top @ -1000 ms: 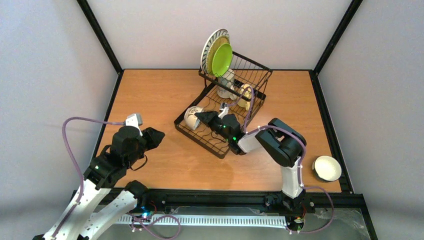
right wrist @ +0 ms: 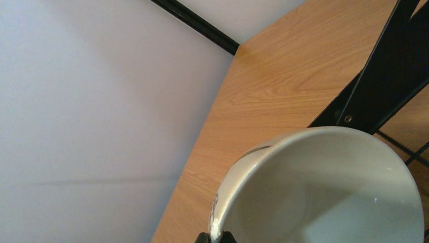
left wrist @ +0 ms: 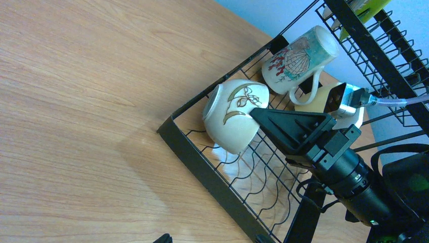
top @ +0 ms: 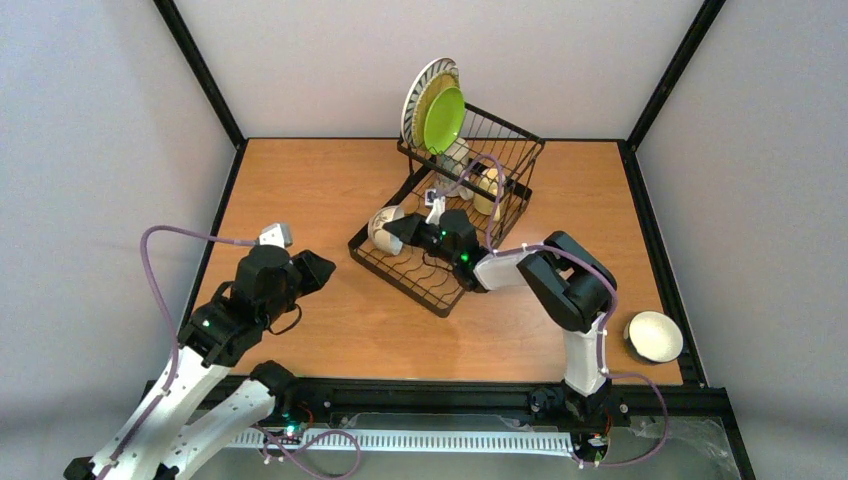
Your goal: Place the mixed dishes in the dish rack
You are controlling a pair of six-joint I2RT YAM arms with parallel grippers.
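A white bowl with a leaf-and-flower pattern [left wrist: 238, 114] lies tipped on its side at the left front corner of the lower tier of the black dish rack [left wrist: 202, 177]. My right gripper is shut on the bowl's rim, and the hollow of the bowl fills the lower part of the right wrist view. Over the table left of the rack, my left gripper stands open, its fingertips barely entering the bottom of the left wrist view with nothing between them. Another bowl [top: 655, 337] rests upright at the table's right front corner.
A shell-decorated mug [left wrist: 298, 61] and a pale yellow mug [top: 487, 190] stand in the lower tier behind the bowl. On the upper tier, a green plate [top: 444, 121] leans with other plates. Bare table [top: 300, 190] lies left of the rack.
My right gripper and the bowl have shifted very slightly left, with the wrist turning a little. My left gripper has moved slightly to the right.
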